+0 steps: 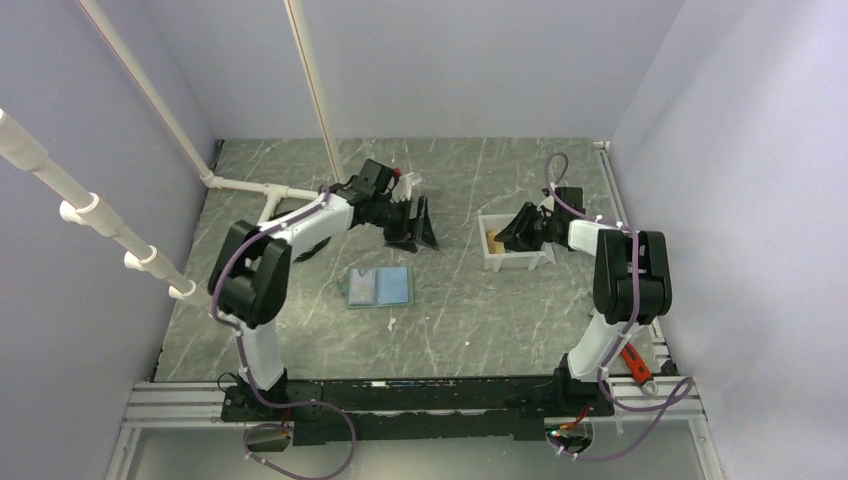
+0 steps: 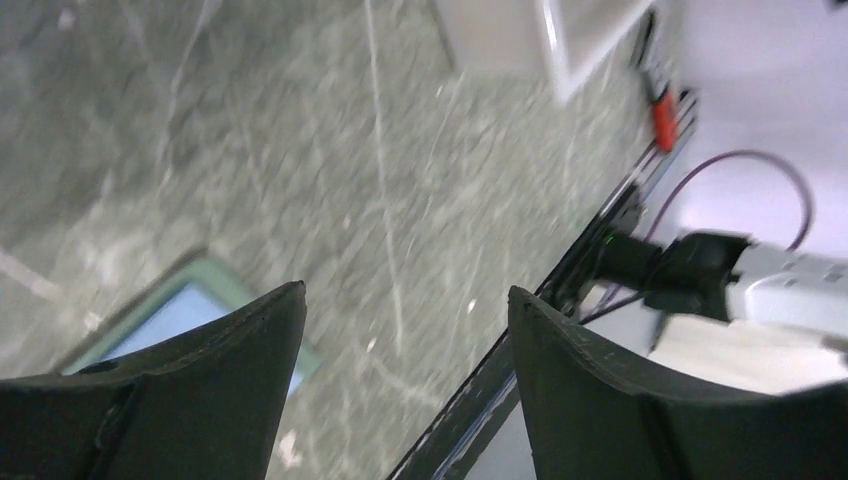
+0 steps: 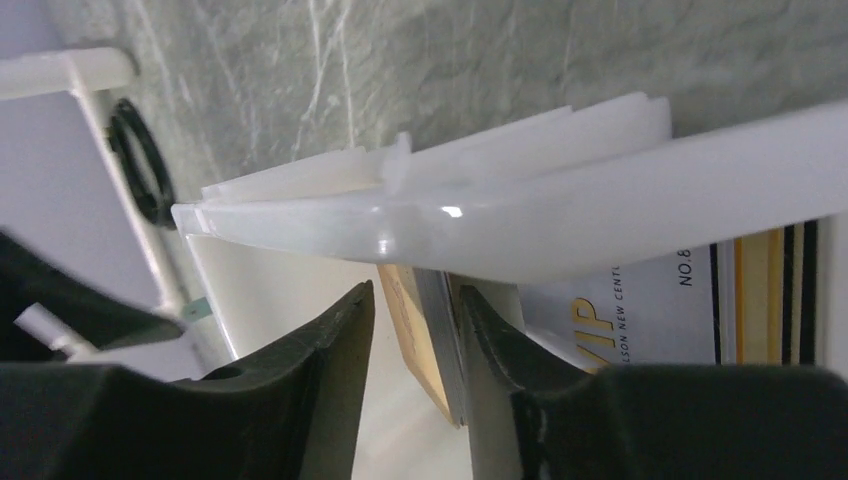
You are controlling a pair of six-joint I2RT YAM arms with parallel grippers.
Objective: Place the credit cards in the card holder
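Note:
The white box [image 1: 515,262] of cards stands at the right of the table. My right gripper reaches into it, its fingers partly drawn together on either side of a tilted card [image 3: 410,330] with gold and grey sides. Whether both fingers grip that card is not clear. Other cards, among them a white VIP card [image 3: 640,310], stand on edge beside it. The card holder [image 1: 409,304], green-edged with a blue page and a clear pocket, lies flat at left of centre. Above the table, beyond the holder, my left gripper is open and empty.
A white frame [image 1: 235,184] and a black coil [image 1: 312,250] stand at the back left. A red-handled tool [image 1: 636,364] lies at the front right edge. Bare table separates the holder from the box.

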